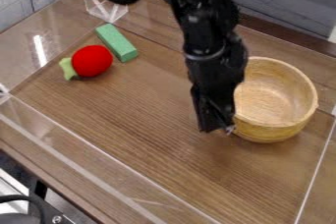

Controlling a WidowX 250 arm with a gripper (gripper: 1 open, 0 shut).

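Observation:
My black gripper (214, 122) hangs low at the near left rim of a light wooden bowl (276, 95), its lower part in front of that rim. Whether its fingers hold anything I cannot tell. A red round object (92, 60) and a green block (116, 42) lie at the upper left, apart from the gripper. A small pale green item (70, 69) lies beside the red one.
The wooden table (118, 159) is clear across the near middle and right. A clear plastic item stands at the top left. A dark cable or part shows at the bottom left corner.

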